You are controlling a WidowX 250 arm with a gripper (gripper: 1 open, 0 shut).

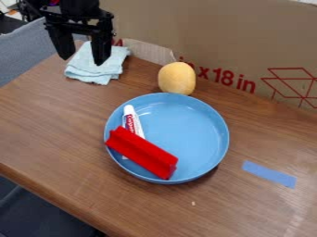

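My black gripper (82,51) hangs at the top left with its two fingers apart and nothing seen between them, above or just in front of a folded pale blue cloth (102,68). A blue plate (195,136) holds a white tube with red lettering (130,116) and a red object (143,152) lying across its lower left. A yellow, rounded object (177,78) sits behind the plate.
A cardboard panel (247,46) stands along the back. A strip of blue tape (269,173) is on the wooden table (62,134) at the right. The table's left and front areas are clear.
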